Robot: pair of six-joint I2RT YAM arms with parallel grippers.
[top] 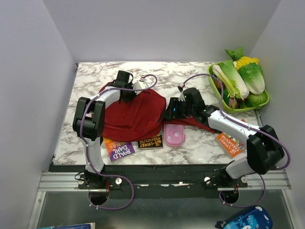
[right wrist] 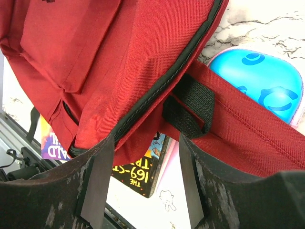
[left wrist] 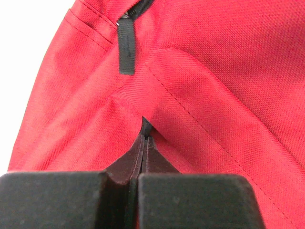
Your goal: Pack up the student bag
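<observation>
The red student bag [top: 136, 117] lies flat and crumpled across the left and middle of the table, its strap [top: 193, 122] reaching right. My left gripper is shut, its tips against the red fabric [left wrist: 190, 95] near the upper part of the bag; whether a thin fold is caught there is unclear. At the bag's right edge, my right gripper is open, fingers apart with the black zipper edge [right wrist: 157, 88] and bag opening ahead of them. Below the bag lie a Roald Dahl book [top: 119, 150], the 169-Storey Treehouse book [top: 150, 142] and a pink case [top: 174, 136].
A light blue case [right wrist: 257, 83] lies beside the strap. An orange book [top: 231, 144] is at the right, partly under my right arm. A green basket of vegetables [top: 262, 103] fills the back right corner. Bare marble table [top: 176, 74] shows at the back middle.
</observation>
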